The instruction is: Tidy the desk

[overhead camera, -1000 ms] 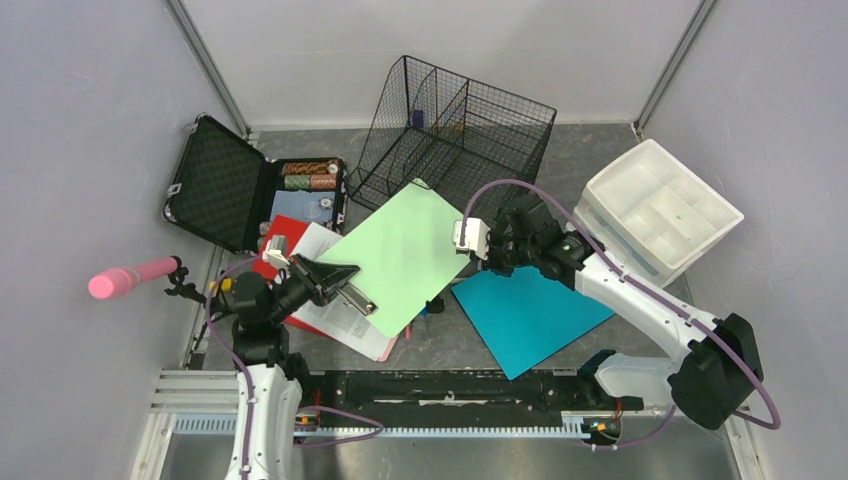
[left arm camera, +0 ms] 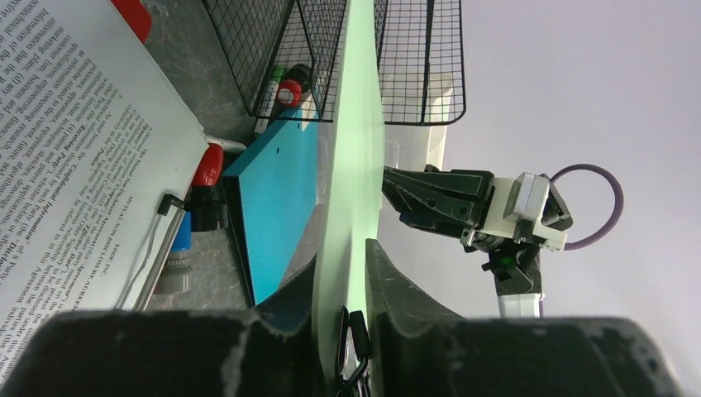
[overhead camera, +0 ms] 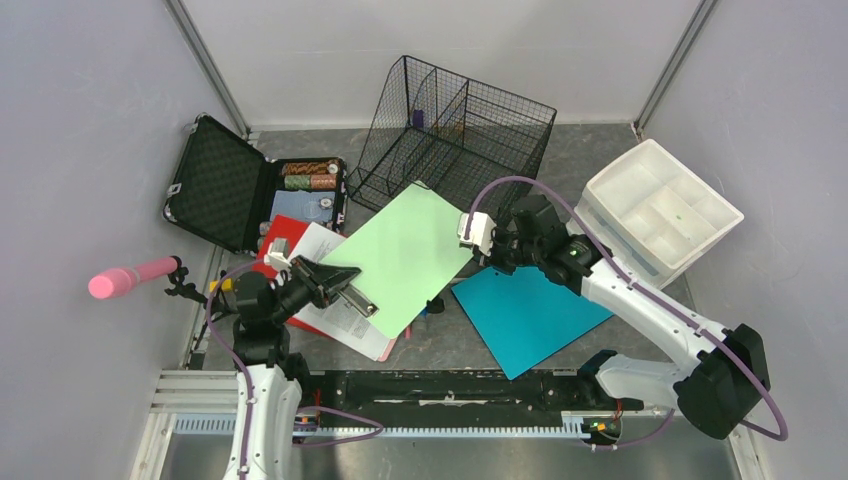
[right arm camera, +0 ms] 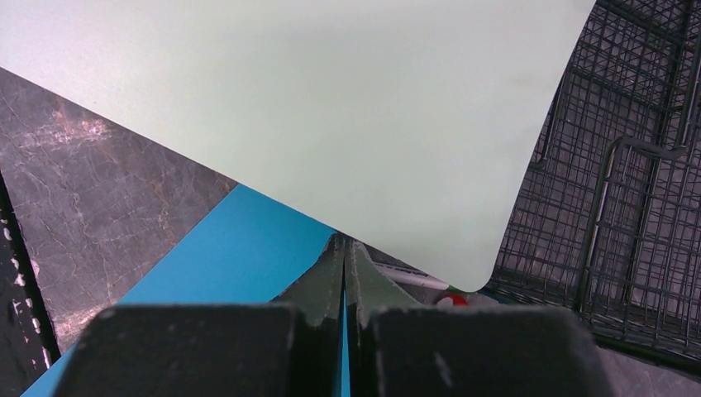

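Observation:
A pale green clipboard [overhead camera: 412, 258] with a metal clip is raised off the desk and tilted. Close against both its faces, the fingers of my left gripper hold it near the clip end. My right gripper is shut with nothing between its fingers, its tips just by the board's lower edge in the right wrist view. A blue board [overhead camera: 530, 318] lies flat below the right arm. Papers with printed text [left arm camera: 62, 157] and a red folder [overhead camera: 283, 232] rest under the left arm.
Behind the clipboard stands a black wire rack [overhead camera: 500, 105] with dividers. An open black case [overhead camera: 215, 185] holds several rolls at the left. A white compartment tray [overhead camera: 715, 232] stands at the right. Small markers lie between papers and blue board.
The right gripper has shifted very slightly to the right, away from the clipboard's edge. The left arm and the clipboard look the same.

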